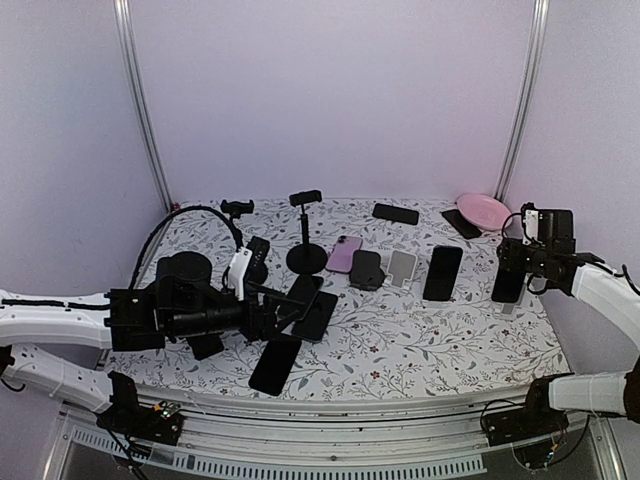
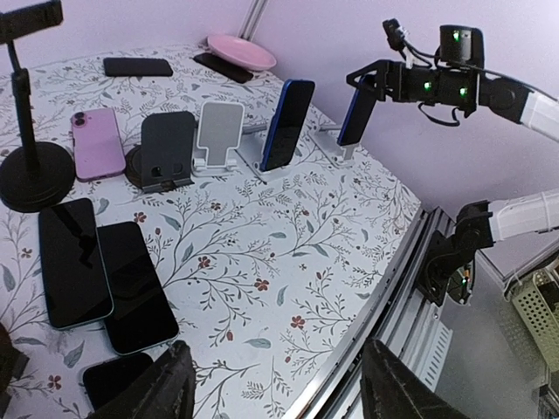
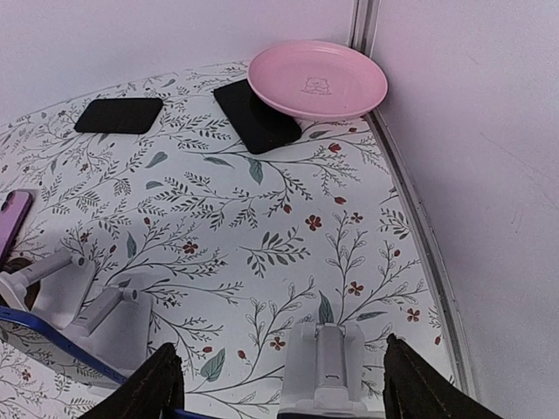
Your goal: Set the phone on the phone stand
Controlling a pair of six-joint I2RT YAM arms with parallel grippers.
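Observation:
My right gripper is shut on a dark phone, held upright at the white stand at the table's right; whether it rests fully on the stand I cannot tell. Another upright phone stands on the stand to its left. My left gripper is open over the table's front left, near flat black phones, with nothing between its fingers.
An empty white stand, a dark stand, tall black stands, a purple phone and a pink plate occupy the back and middle. The front centre is clear.

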